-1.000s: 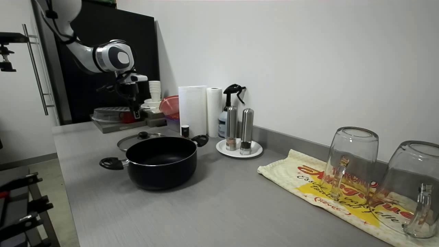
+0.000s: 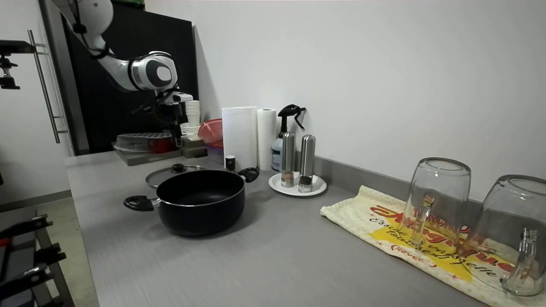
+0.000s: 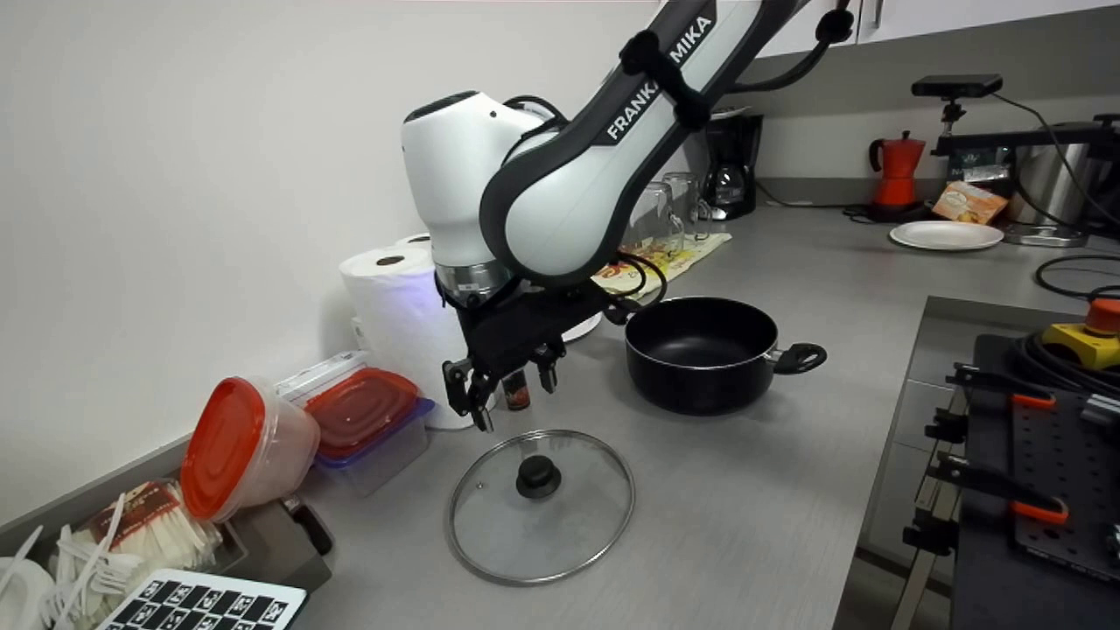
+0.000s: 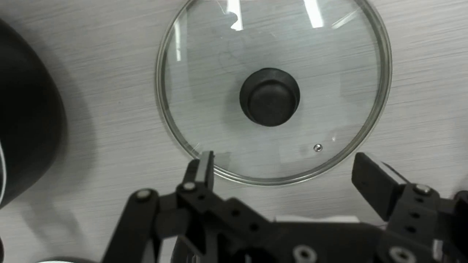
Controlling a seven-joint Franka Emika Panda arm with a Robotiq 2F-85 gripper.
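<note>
A glass lid (image 3: 593,514) with a metal rim and a black knob (image 4: 270,97) lies flat on the counter, knob up. Above it, toward the wall side, hangs my gripper, open with nothing between its fingers. In the wrist view the lid's knob appears beyond the fingertips, apart from them. A black pot (image 2: 199,204) with two side handles stands uncovered beside the lid; its inside looks empty. The wrist view catches only the pot's edge (image 4: 30,109) at the left.
Toward the wall are a small spice jar (image 3: 515,390), paper towel rolls (image 2: 239,135) and lidded plastic containers (image 3: 362,420). Two metal grinders stand on a white plate (image 2: 317,185). Glass mugs (image 2: 437,204) rest upside down on a cloth (image 2: 353,215). The counter's front side is clear.
In exterior view 1 the arm and gripper have shifted a little to the right, toward the wall. Pot and lid have stayed where they were.
</note>
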